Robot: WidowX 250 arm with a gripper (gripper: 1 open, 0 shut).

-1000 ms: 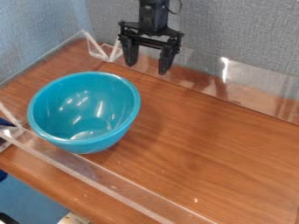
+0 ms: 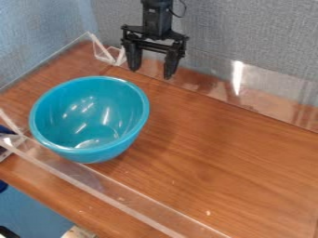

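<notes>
My black gripper [image 2: 154, 58] hangs at the top centre of the camera view, over the back of the wooden table, its two fingers apart and open with nothing visible between them. A large turquoise bowl [image 2: 89, 118] sits on the left of the table, in front of the gripper and to its left, and appears empty.
The wooden table [image 2: 224, 172] is clear across the middle and right. Clear plastic edging runs along its back and front left. A clear plastic corner bracket stands at the back left, and a dark blue item is partly visible at the left edge.
My gripper has shifted slightly left over the last second. The bowl has stayed where it was.
</notes>
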